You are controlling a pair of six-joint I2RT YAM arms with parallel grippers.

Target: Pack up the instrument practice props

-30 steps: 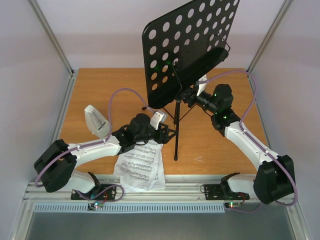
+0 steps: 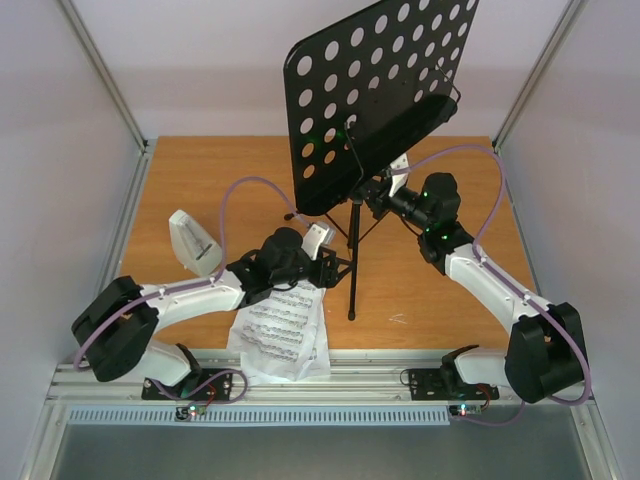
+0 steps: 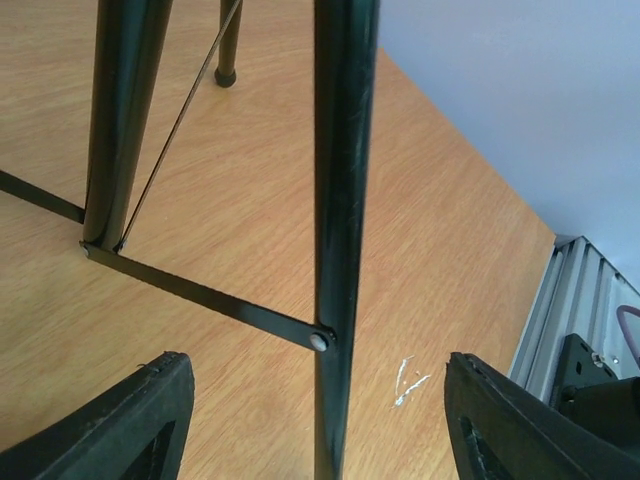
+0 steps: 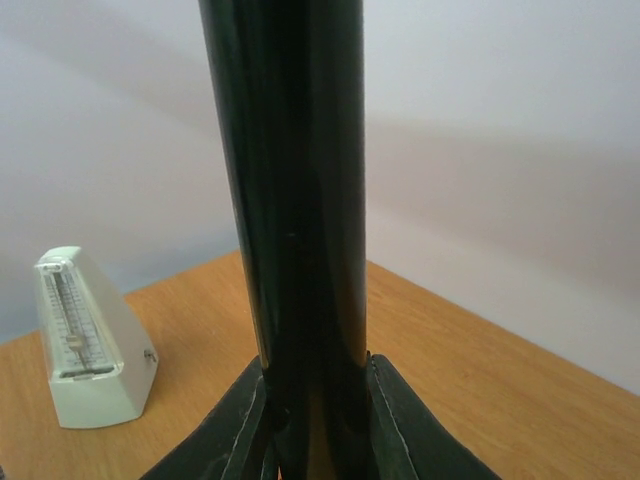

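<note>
A black music stand with a perforated desk (image 2: 375,80) stands upright on its tripod legs (image 2: 354,270). In the right wrist view its thick black post (image 4: 300,220) runs down between the fingers of my right gripper, which is shut on it; from above, the desk partly covers this spot. My left gripper is open low by the stand, with a front leg (image 3: 340,200) across the gap between its fingers; whether either finger touches it I cannot tell. A white metronome (image 2: 195,243) rests at the left, and sheet music (image 2: 278,335) lies at the front edge.
A wooden table (image 2: 440,300) carries everything, with clear room on its right side and at the back left. Pale walls (image 2: 60,150) close in both sides. Purple hoses (image 2: 495,200) loop from the arms.
My right gripper has moved slightly.
</note>
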